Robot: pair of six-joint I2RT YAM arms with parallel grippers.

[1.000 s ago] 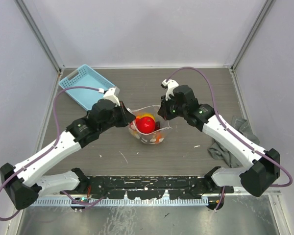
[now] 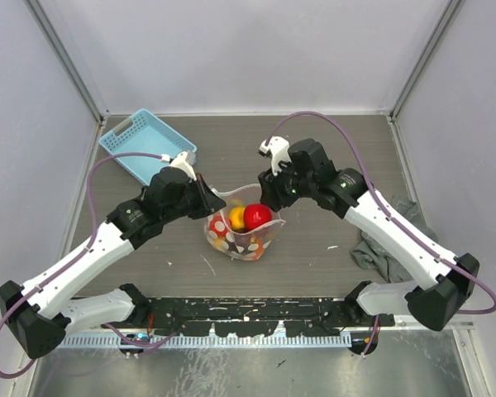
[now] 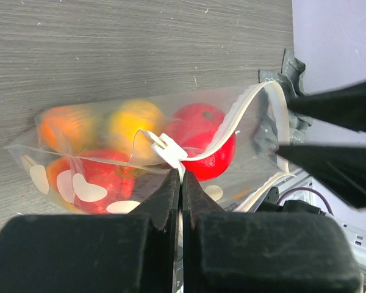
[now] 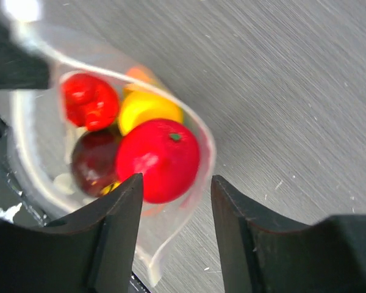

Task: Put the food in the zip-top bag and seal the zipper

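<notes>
The clear zip top bag [image 2: 246, 243], printed with pale dots, stands with its mouth open between the two arms. Inside are a big red tomato [image 4: 158, 160], a yellow food [image 4: 147, 112], a red pepper-like piece [image 4: 90, 101], a dark round food [image 4: 96, 162] and an orange one [image 3: 68, 127]. My left gripper is shut on the bag's zipper end, by the white slider [image 3: 168, 148]. At the opposite side, my right gripper is open, and the bag's rim [image 4: 206, 146] runs between its fingers, apparently unclamped.
A blue basket [image 2: 120, 136] lies at the back left. Crumpled grey cloth [image 2: 384, 252] rests near the right wall. Bare table [image 2: 223, 149] shows behind the bag.
My right gripper has shifted left onto the bag's right rim, and its fingers are spread wider. The bag has swung left and more of its dotted front shows; my left gripper moved slightly left.
</notes>
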